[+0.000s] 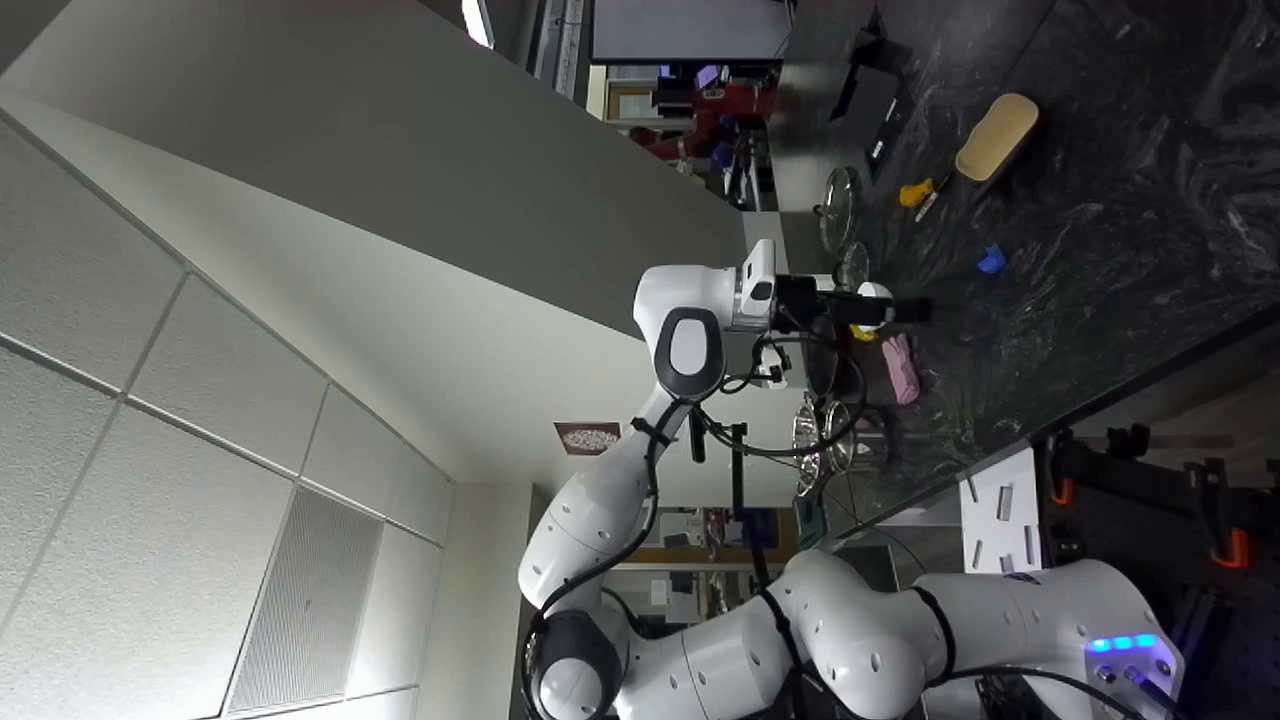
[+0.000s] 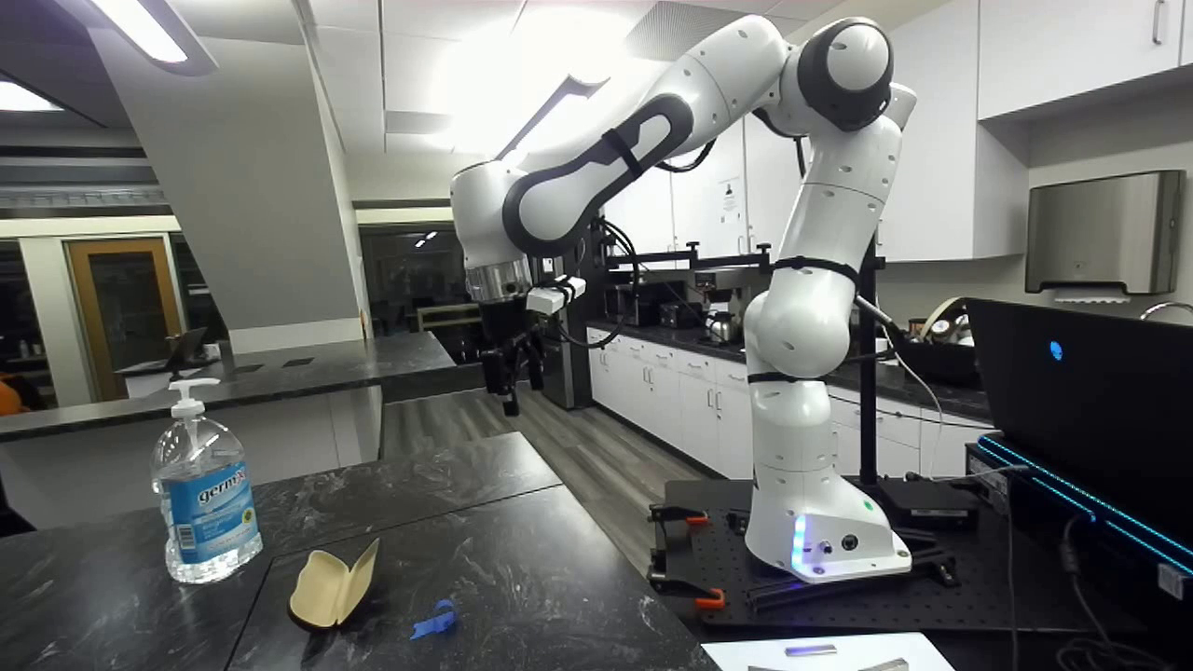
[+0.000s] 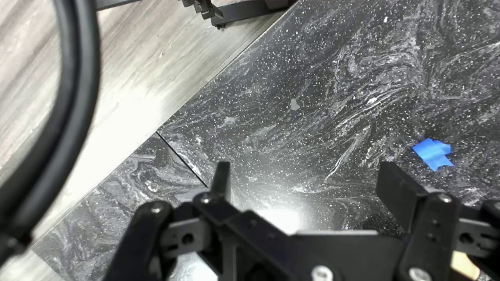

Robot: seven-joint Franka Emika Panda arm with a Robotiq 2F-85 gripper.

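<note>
With its fingers spread wide, my gripper hangs above the dark marbled counter (image 3: 328,93), nothing between them. A small crumpled piece of blue tape (image 3: 433,153) lies on the counter, beyond the right finger (image 3: 396,192) in the wrist view. The tan case (image 2: 324,589) rests open on the counter to the left of the blue tape (image 2: 436,619) in exterior view 2. Only a corner of the case (image 3: 464,265) shows in the wrist view, partly hidden by the gripper. From the side, the gripper (image 2: 516,386) is well above the surface.
A clear pump bottle (image 2: 209,509) with a blue label stands left of the case. A white sheet (image 2: 828,654) with small metal bars lies near the arm's base. The counter edge (image 3: 220,72) drops to the floor. Around the tape the counter is clear.
</note>
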